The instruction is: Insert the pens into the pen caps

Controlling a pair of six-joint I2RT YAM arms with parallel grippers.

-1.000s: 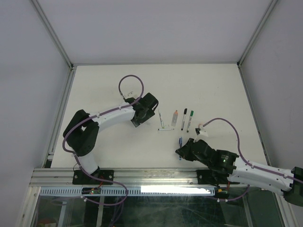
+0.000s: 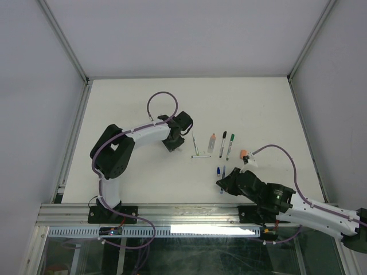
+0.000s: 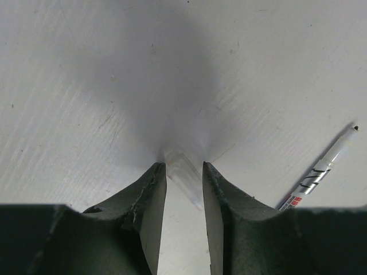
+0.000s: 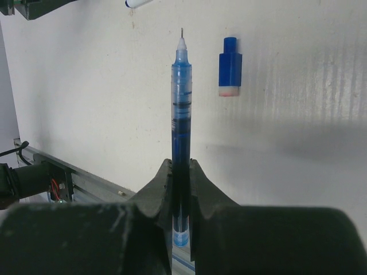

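Note:
My right gripper is shut on an upright-pointing blue pen [image 4: 181, 114], raised over the white table, with a blue cap [image 4: 230, 69] lying to its right in the right wrist view. My left gripper is low at the table, its fingers part open around a translucent cap [image 3: 186, 186] lying beneath them; whether they touch it I cannot tell. A white pen [image 3: 332, 154] lies to the right of it. In the top view a clear bottle with an orange top, a black pen [image 2: 223, 143] and a green pen [image 2: 230, 145] lie between the arms.
An orange object [image 2: 243, 154] sits near the right arm. The back and left of the table [image 2: 189, 97] are clear. The table's front edge lies just below my right gripper.
My left gripper has shifted slightly to the right and down in the top view. My right gripper has moved a little rightward with the blue pen, away from the blue cap.

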